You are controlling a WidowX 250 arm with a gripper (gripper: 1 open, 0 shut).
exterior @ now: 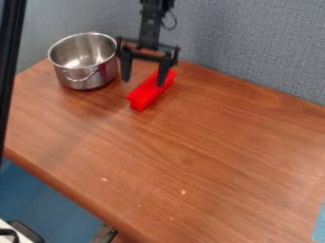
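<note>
A red oblong block [148,92] lies on the wooden table, angled from front left to back right. My black gripper [143,66] hangs low at the back, its fingers apart, with one over the block's far end and the other near the steel pot's right side. Whether either finger touches the block or the pot, I cannot tell.
A steel pot [79,71] with a wire handle stands at the back left, close to the gripper. A grey padded wall [254,47] borders the back. The right and front of the table [203,171] are clear.
</note>
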